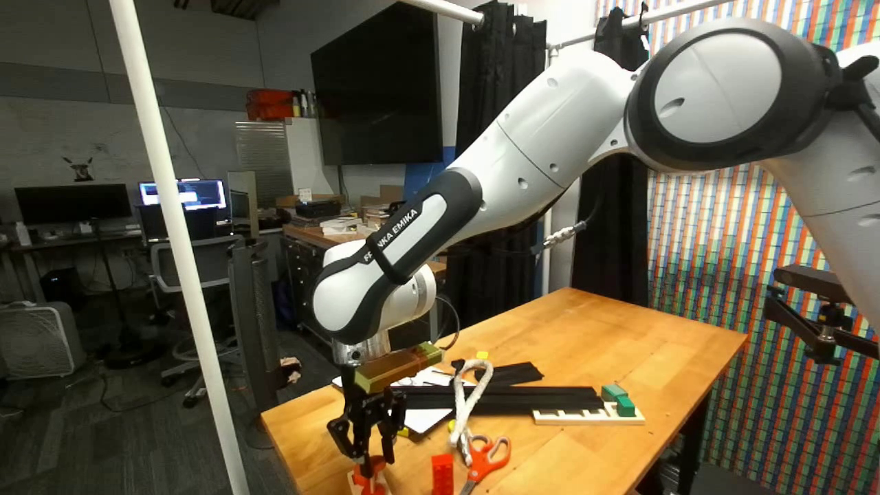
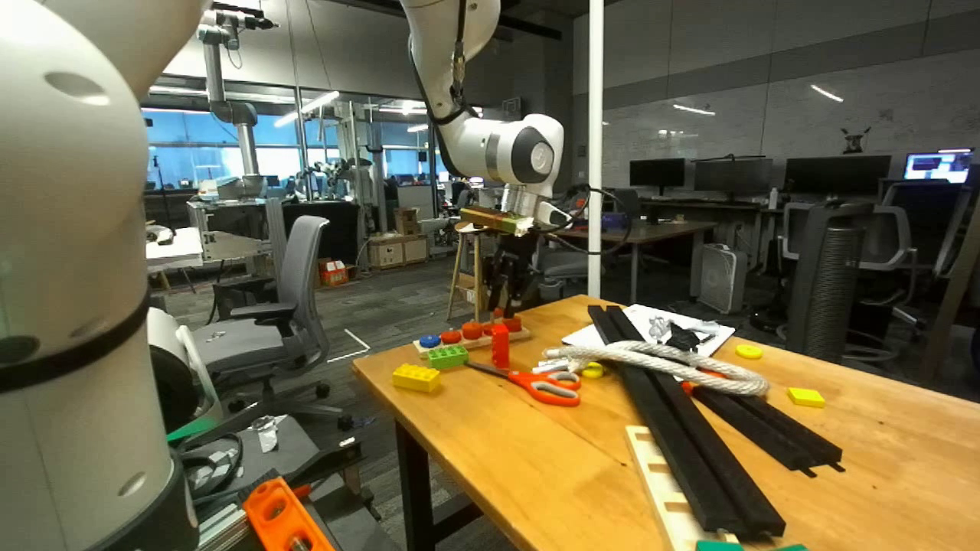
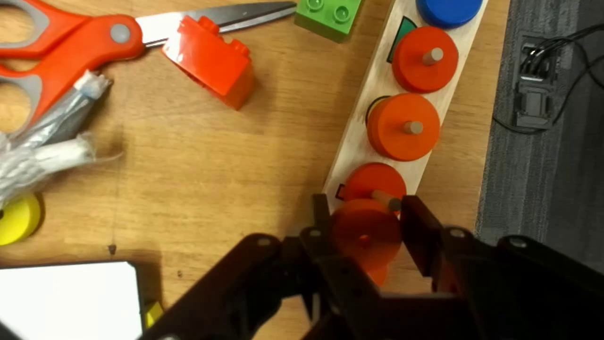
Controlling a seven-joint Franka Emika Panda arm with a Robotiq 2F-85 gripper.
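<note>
A pale wooden peg board (image 3: pixel 349 141) runs along the table edge in the wrist view. Along it sit a blue disc (image 3: pixel 450 10), a red disc (image 3: pixel 424 59), an orange disc (image 3: pixel 403 127) and a further red disc (image 3: pixel 373 180), with pegs poking up through the red and orange ones. My gripper is shut on an orange-red disc (image 3: pixel 365 235) over the board's near end. This held disc partly covers the last red one; whether it touches a peg cannot be seen. In exterior view 2 the gripper (image 2: pixel 505 308) points down at the board.
Beside the board lie a red block (image 3: pixel 212 59), a green block (image 3: pixel 328 17) and orange-handled scissors (image 3: pixel 85 39). A yellow block (image 2: pixel 416 377) sits near the table corner. Rope (image 2: pixel 643 357) and black track pieces (image 2: pixel 666 427) occupy the table's middle.
</note>
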